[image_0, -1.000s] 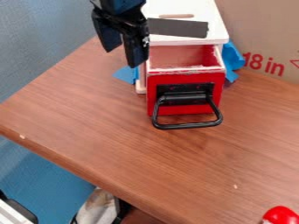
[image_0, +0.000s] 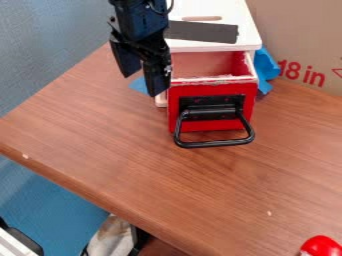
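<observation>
The black gripper (image_0: 142, 68) hangs at the upper left of the camera view, pointing down beside the left side of a small white box (image_0: 210, 15) with a dark grey strip on top. A red drawer (image_0: 238, 93) with a pale interior is pulled out at the box's front, and a black loop handle (image_0: 214, 142) is on its front. The drawer's visible inside looks empty. Whether the gripper is open or shut is unclear.
Blue pieces (image_0: 265, 68) lie behind the drawer on both sides. A cardboard panel (image_0: 305, 40) stands at the right. A red object (image_0: 321, 246) sits at the lower right corner. The wooden table (image_0: 134, 170) is clear in front.
The gripper has moved slightly right and down, closer to the drawer's left side. The box and drawer look unchanged.
</observation>
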